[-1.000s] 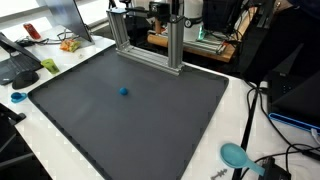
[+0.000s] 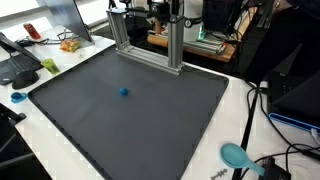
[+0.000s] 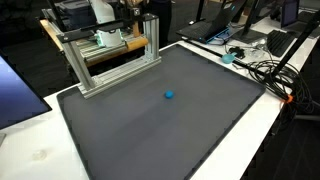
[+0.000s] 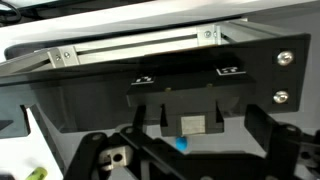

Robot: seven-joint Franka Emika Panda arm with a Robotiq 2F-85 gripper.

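Observation:
In the wrist view my gripper is open, its two dark fingers set wide apart. Between and beyond them a dark block with a small pale grey square face (image 4: 193, 125) shows; no finger clearly touches it. That block lies against a long black bar (image 4: 95, 92) with metal screws at its right end. A small blue object (image 2: 123, 91) rests on the dark mat (image 2: 150, 125), well apart from the metal frame; the same blue object (image 3: 169, 95) shows in the second exterior view. In the wrist view, part of the blue object (image 4: 181, 144) appears below the block.
The silver frame (image 3: 122, 72) stands at the mat's edge. A green object (image 2: 49, 65) and dark equipment lie beyond the mat's left side. Near the front right are a teal round item (image 2: 236, 155) and cables. Most of the mat is clear.

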